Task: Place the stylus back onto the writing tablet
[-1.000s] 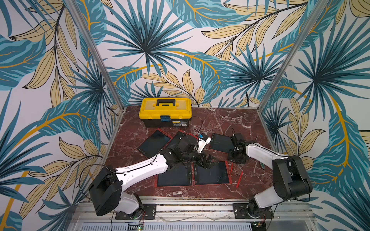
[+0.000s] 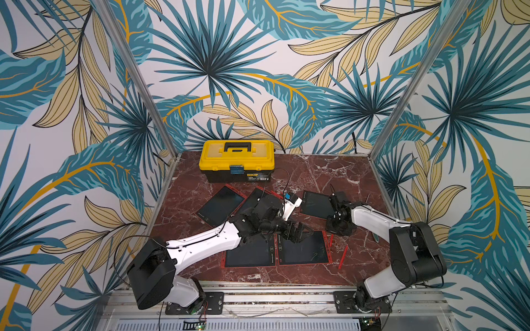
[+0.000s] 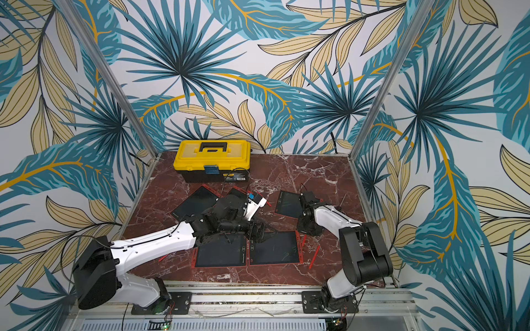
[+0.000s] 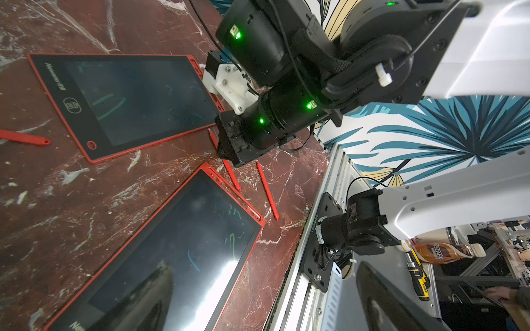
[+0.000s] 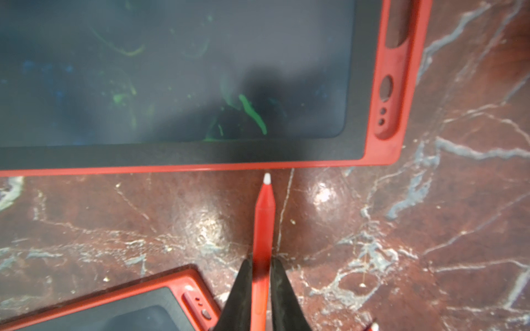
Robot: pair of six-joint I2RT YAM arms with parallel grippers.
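Observation:
A red stylus with a white tip runs between the fingers of my right gripper, which is shut on it. The tip points toward a red-framed tablet and stops just short of its edge. That tablet's side slot is visibly empty. In the left wrist view the same stylus lies close to the table, near the corner of a second tablet; I cannot tell whether it touches the table. My left gripper is wide open above this second tablet, nothing between its fingers.
Another stylus lies loose on the marble table, and one more at the left. More tablets lie at the back left, in front of a yellow toolbox. The table's right side is mostly clear.
The left gripper's fingers have shifted slightly at the front tablet. The right arm's elbow has moved a little; its gripper stays at nearly the same place.

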